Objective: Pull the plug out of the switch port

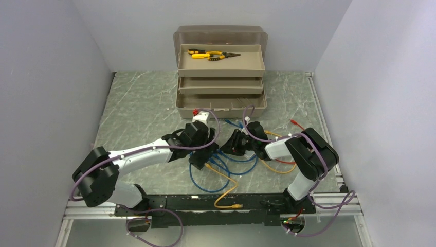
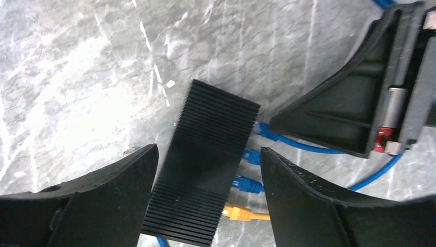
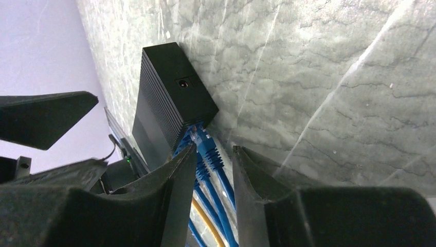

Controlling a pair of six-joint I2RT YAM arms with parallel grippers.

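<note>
The black switch (image 2: pixel 201 159), a ribbed block, lies on the marble surface with several blue plugs (image 2: pixel 247 183) and a yellow plug (image 2: pixel 236 211) along one side. My left gripper is above it, its fingers apart at either side, empty. My right gripper is low at the plug side of the switch, its fingers part open around the nearest blue plug (image 3: pixel 208 146) in the right wrist view; contact cannot be told.
A beige tool box (image 1: pixel 221 112) with pliers and a screwdriver in its top tray stands at the back. Loose blue, yellow and red cables cover the middle and right. The surface's left side is clear.
</note>
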